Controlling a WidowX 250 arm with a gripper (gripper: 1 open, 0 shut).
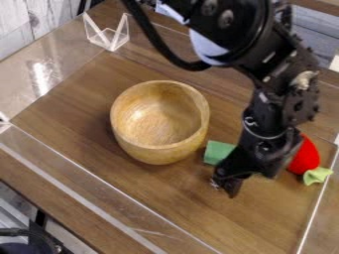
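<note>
The black gripper [233, 175] is low over the table, right of the wooden bowl [159, 122], its fingers over or beside a green block [217, 152]; whether they hold anything cannot be seen clearly. The arm hides much of the green block. A red object [306, 153] lies at the right behind the gripper, with a light green piece [316, 176] beside it.
A clear plastic holder [109, 32] stands at the back left. The wooden table [133, 198] is free in front of the bowl and at the left. A transparent edge runs along the table's near left side.
</note>
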